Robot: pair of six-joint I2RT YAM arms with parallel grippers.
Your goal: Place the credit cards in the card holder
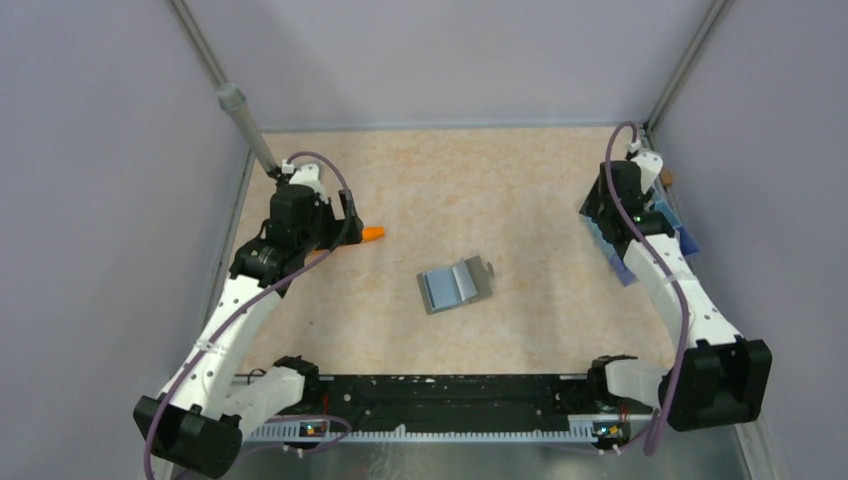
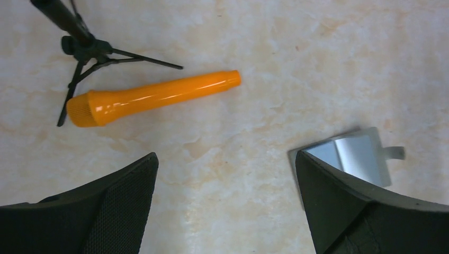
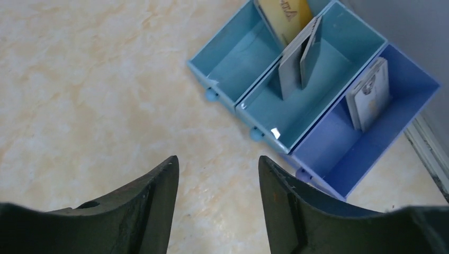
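Observation:
The grey-and-light-blue card holder (image 1: 450,286) lies opened out on the table, with a small tab at its right; part of it (image 2: 362,156) shows behind a finger in the left wrist view. Up and to its left hovers my left gripper, wide open and empty. My right gripper is over the far right of the table, fingers apart, nothing between them. Ahead of it are bins, where card-like flat pieces stand: a yellow one (image 3: 286,18), greyish ones (image 3: 291,71) in the middle bin, and a pale stack (image 3: 370,95) in the blue-violet bin.
The light-blue bins (image 3: 233,53) and the blue-violet bin (image 3: 339,153) sit against the right wall. An orange microphone (image 2: 164,97) and a black tripod (image 2: 90,50) occupy the left side. Mid-table behind the holder is bare.

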